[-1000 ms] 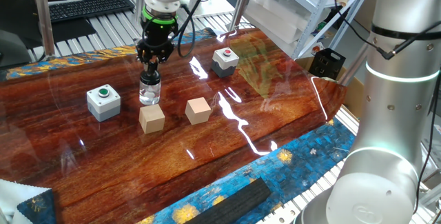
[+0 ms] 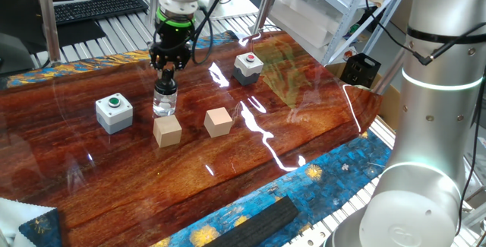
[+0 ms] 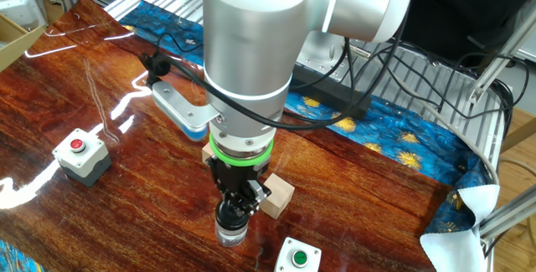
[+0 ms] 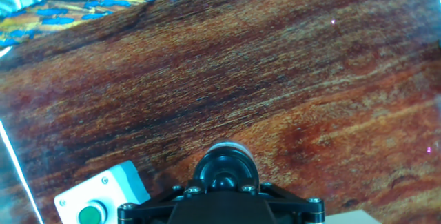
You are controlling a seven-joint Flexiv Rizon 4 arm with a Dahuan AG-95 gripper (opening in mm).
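Note:
A clear bottle with a black lid (image 2: pixel 165 102) is upright near the middle back of the table, a pale block close in front of it. My gripper (image 2: pixel 166 71) points straight down at the top of the lid, its fingertips at or against it. In exterior view 2 the bottle (image 3: pixel 231 235) shows below the gripper (image 3: pixel 237 207). From the wrist, the round black lid (image 4: pixel 225 167) is seen past the dark gripper parts, with the green-button box at the lower left and a corner of a pale block at the lower right. Whether the fingers are closed on the lid is hard to make out, as is any gap beneath the bottle.
Two wooden blocks, one (image 2: pixel 167 131) near the bottle and another (image 2: pixel 218 122) to its right, sit on the glossy table. A green-button box (image 2: pixel 115 113) is on the left, a red-button box (image 2: pixel 247 68) at the back right. The table's front middle is clear.

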